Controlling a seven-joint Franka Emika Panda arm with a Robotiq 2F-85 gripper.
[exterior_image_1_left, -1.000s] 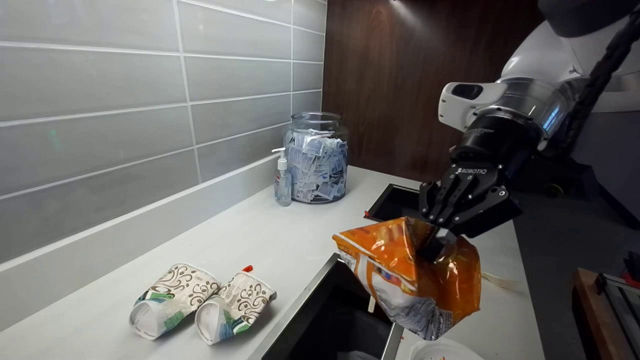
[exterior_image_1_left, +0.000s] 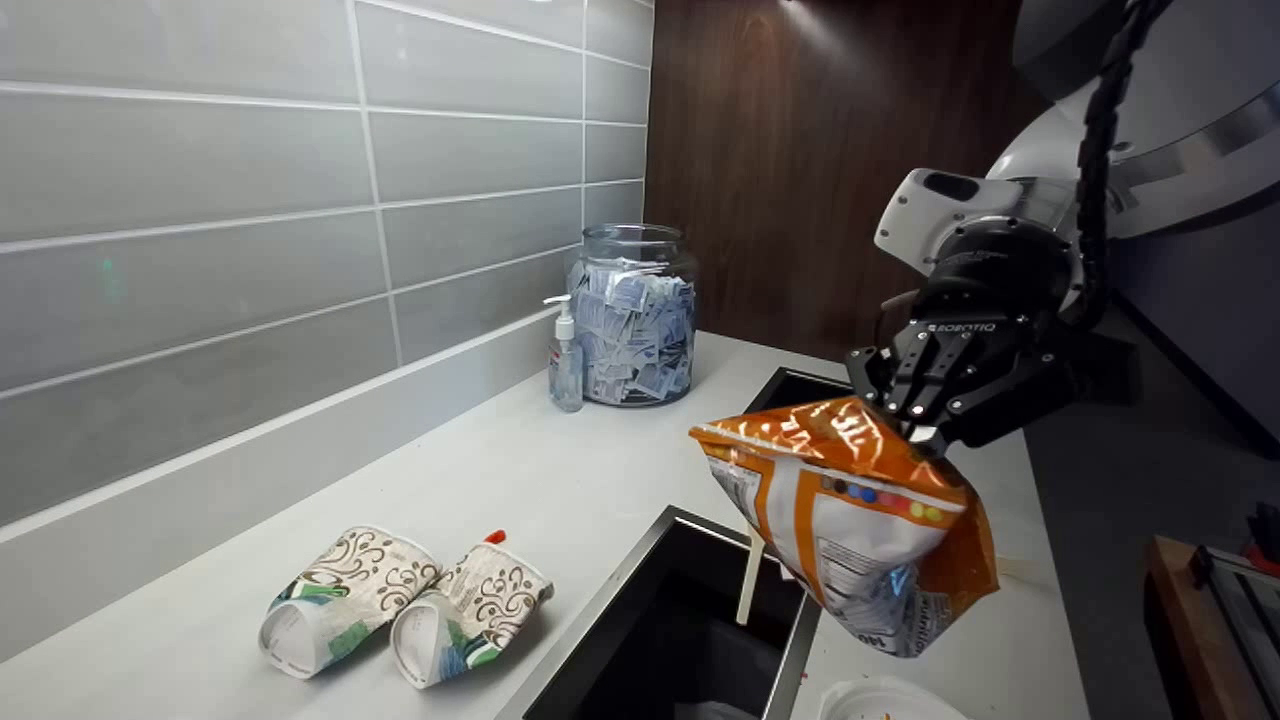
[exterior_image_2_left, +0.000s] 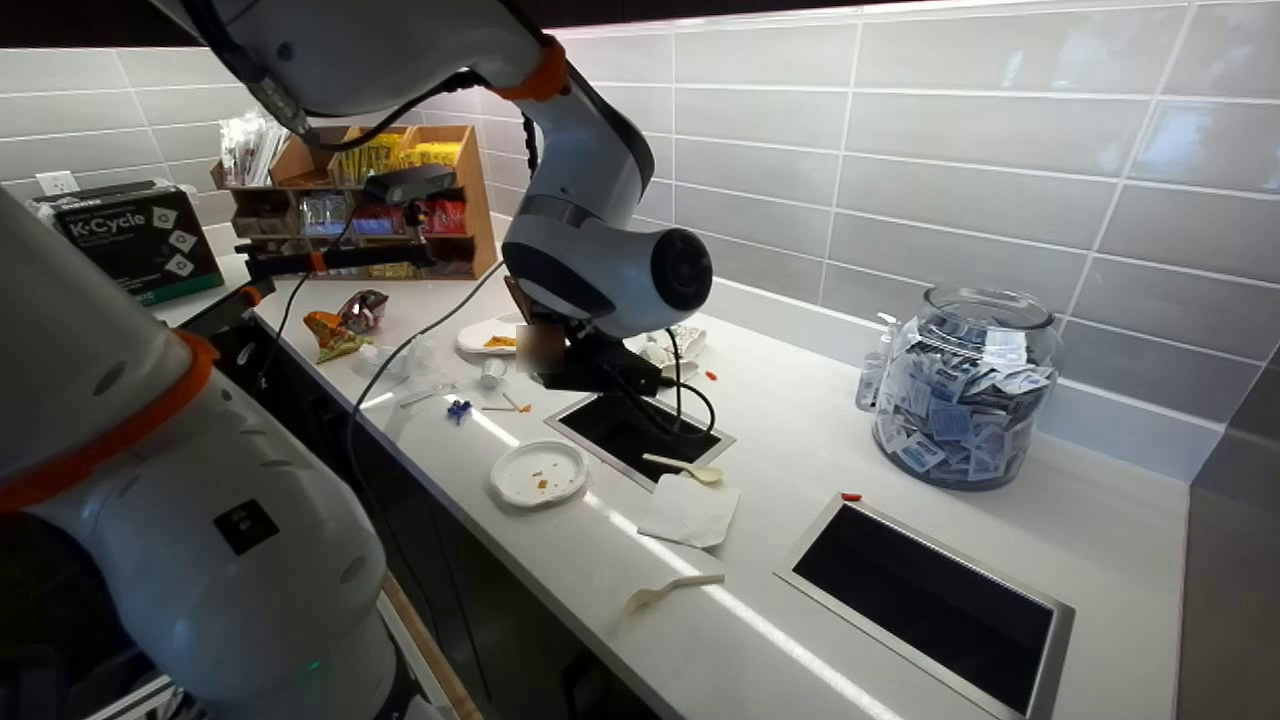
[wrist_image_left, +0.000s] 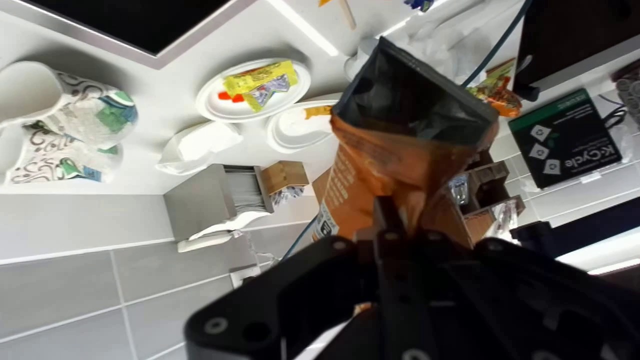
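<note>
An orange snack bag (exterior_image_1_left: 873, 528) with white panels hangs in the air from my gripper (exterior_image_1_left: 914, 434), which is shut on its crumpled film. In the first exterior view it hangs above the counter, overlapping the right edge of the dark bin opening (exterior_image_1_left: 672, 624). From the wrist, the orange bag (wrist_image_left: 384, 162) stretches away from the dark fingers (wrist_image_left: 387, 213), its black-lined open end (wrist_image_left: 420, 102) facing outward. The fingertips are partly hidden by the film. In the second exterior view the arm covers most of the gripper, and a blurred patch lies there.
Two patterned paper cups (exterior_image_1_left: 354, 594) lie on the counter left of the opening. A glass jar (exterior_image_2_left: 969, 390) of packets stands near the wall with a pump bottle (exterior_image_2_left: 876, 366). A plate (exterior_image_2_left: 540, 474), a napkin (exterior_image_2_left: 692, 510) and a fork (exterior_image_2_left: 672, 590) lie nearer the front edge. Another dark opening (exterior_image_2_left: 930, 594) is farther right.
My gripper and the bag have risen slightly and turned, shifting a little right in the first exterior view. The bag is still held; the cups and jar have not moved.
</note>
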